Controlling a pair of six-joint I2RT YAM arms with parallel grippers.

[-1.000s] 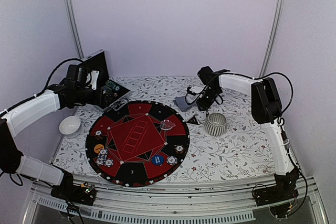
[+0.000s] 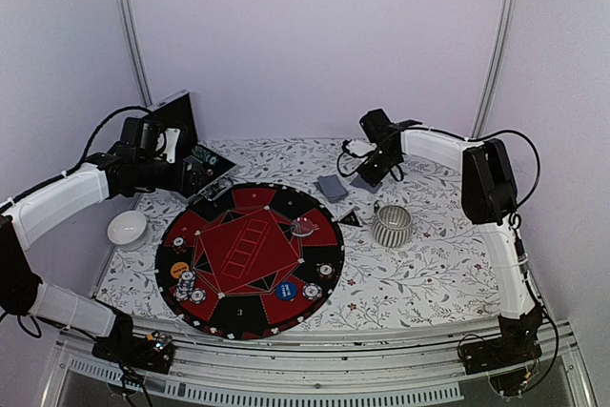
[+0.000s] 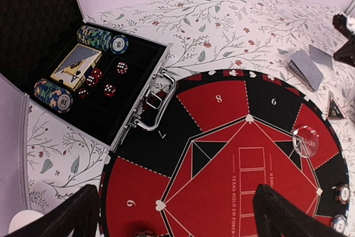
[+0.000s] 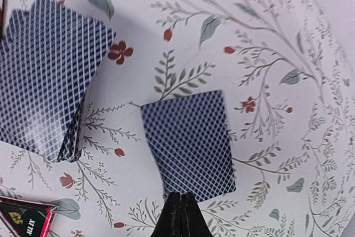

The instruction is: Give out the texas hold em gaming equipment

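Note:
A single blue-backed card (image 4: 194, 140) lies on the flowered cloth just right of the card deck (image 4: 47, 79), which is a loosely squared stack. My right gripper is shut, its tips overlapping the card's near edge in the right wrist view; no card shows pinched between them. From the top, that deck (image 2: 332, 188) lies right of the round poker mat (image 2: 250, 247). My left gripper is open above the mat's left part, with nothing between its fingers. The open chip case (image 3: 138, 90) beyond it holds chip stacks, a card pack (image 3: 76, 67) and several red dice (image 3: 110, 89).
A striped pot (image 2: 392, 226) stands near the right gripper, and a dark triangular piece (image 2: 352, 218) sits by the deck. Chips and a clear disc (image 2: 302, 227) lie on the mat. A white bowl (image 2: 127, 228) is at far left. The front right cloth is clear.
The right arm has shifted slightly to the right and back, and the single card now shows beside the deck in the top view. My right gripper closed at that blue-backed card but didn't get it between its fingers. My left arm has stayed still.

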